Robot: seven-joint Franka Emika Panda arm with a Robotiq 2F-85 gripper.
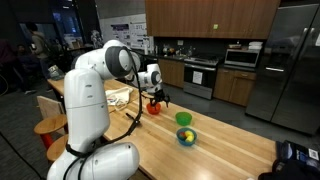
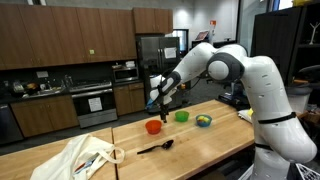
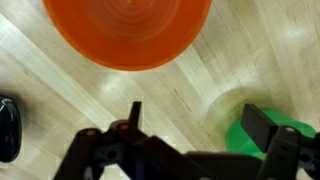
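Observation:
My gripper is open above the table, with bare wood showing between its fingers. In the wrist view an orange-red bowl [image 3: 130, 35] lies beyond the fingertips at the top, and a green bowl [image 3: 245, 138] is partly hidden behind the right finger. From exterior view 2, the red bowl [image 2: 153, 127] and the green bowl [image 2: 181, 116] stand apart on the table. A blue bowl [image 1: 186, 141] with yellow things in it sits on the near side of the green bowl [image 1: 183, 118] in exterior view 1.
A dark object [image 2: 156, 147] lies on the table near the red bowl. White cloth [image 2: 85, 157] covers part of one table end. Open wood [image 1: 225, 155] extends beyond the blue bowl. Kitchen cabinets and a stove [image 1: 200, 78] stand well behind.

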